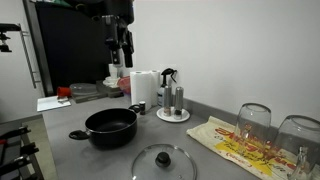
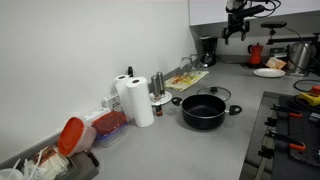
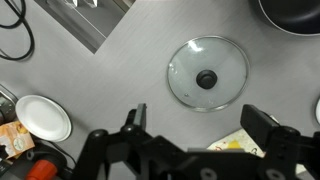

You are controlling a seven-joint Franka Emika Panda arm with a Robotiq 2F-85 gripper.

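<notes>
A black pan [image 1: 111, 127] with two handles sits uncovered on the grey counter. Beside it, apart from the pan, lies a round glass lid [image 1: 165, 162] with a dark knob [image 3: 206, 79]. High above the counter hangs my gripper, its two fingers spread wide with empty space between them. The whole lid shows beyond the fingertips in the wrist view, while only part of the pan [image 3: 296, 12] appears at the upper right. Nothing touches the gripper.
Two upturned glass jars [image 1: 254, 122] stand on a patterned cloth [image 1: 232, 145]. Near the wall are a paper towel roll [image 1: 145, 86] and a white plate [image 1: 165, 117] bearing shakers. A white oval plate [image 3: 44, 118] lies on the far side. Bare counter surrounds the lid.
</notes>
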